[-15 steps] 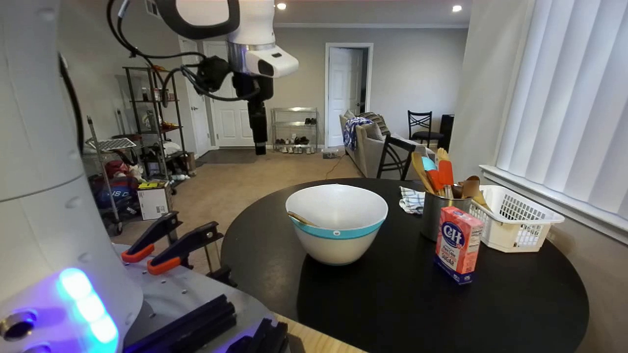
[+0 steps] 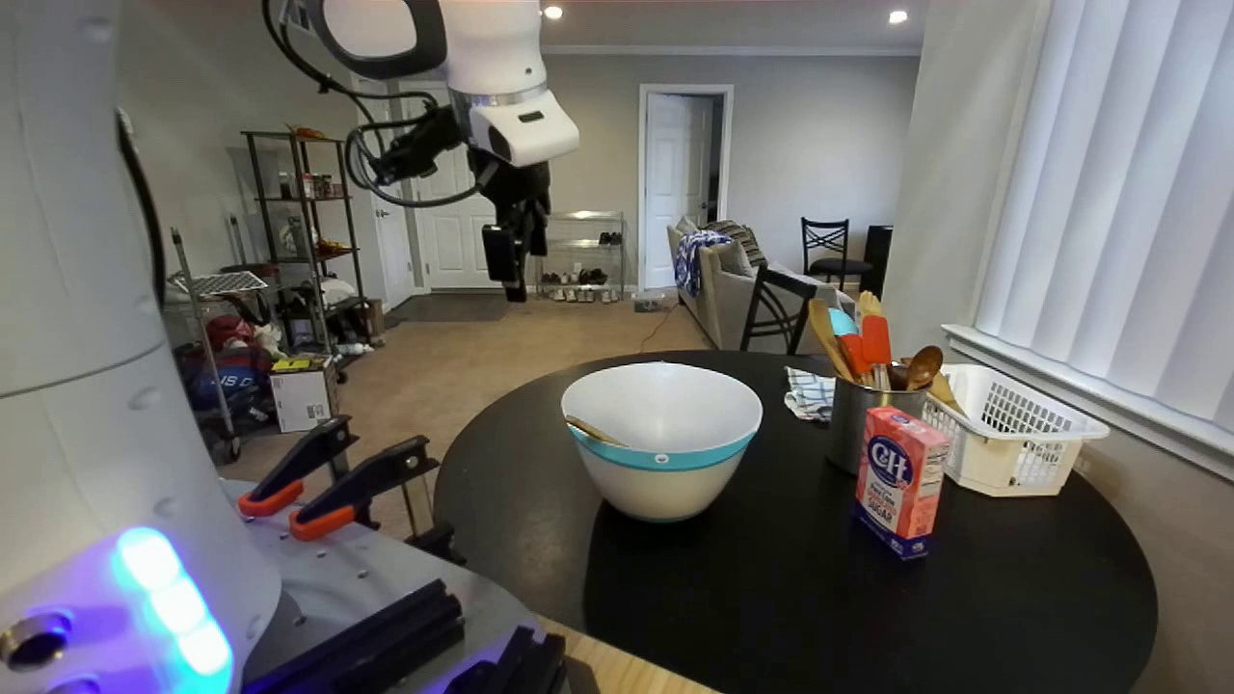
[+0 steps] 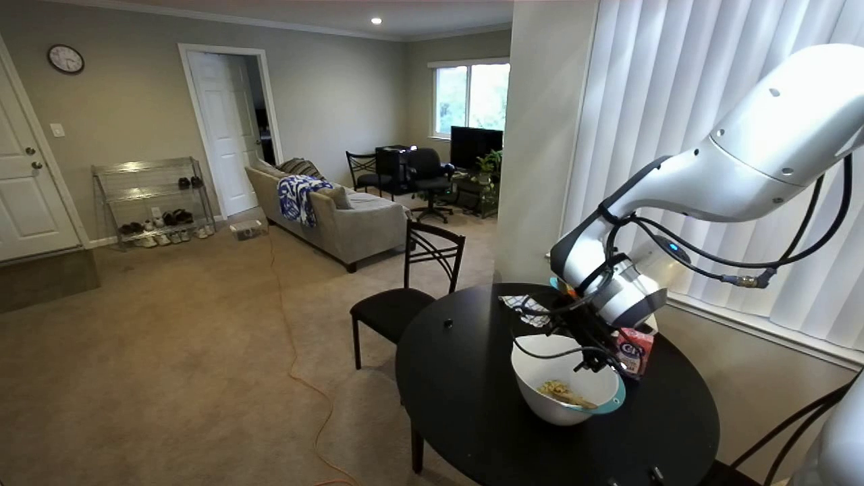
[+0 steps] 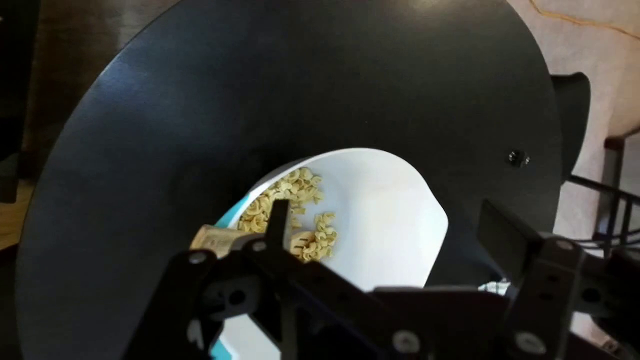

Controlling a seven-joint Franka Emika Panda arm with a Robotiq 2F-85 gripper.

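A white bowl with a turquoise outer band [image 2: 661, 459] stands upright on the round black table. Inside it, pasta pieces [image 4: 324, 237] lie toward one side, and a slotted wooden spoon [image 4: 213, 239] leans with its handle over the rim. My gripper is open, its two fingers [image 4: 277, 225] wide apart with nothing held between them. In the wrist view one finger overlaps the spoon and hides part of it. Exterior view 1 has the gripper [image 2: 517, 287] in the air, higher than the bowl and clear of it.
A pink sugar box [image 2: 899, 480], a metal utensil holder [image 2: 850, 422], a white basket [image 2: 1018, 434] and a checked cloth [image 2: 810, 394] occupy the table's window side. A small black item [image 4: 517, 158] lies near the edge. Much of the tabletop [image 4: 180, 150] is bare.
The wrist and gripper have turned, so the gripper now appears tilted and wider in exterior view 1. Its cable has shifted to the right. The bowl and sugar box have stayed put.
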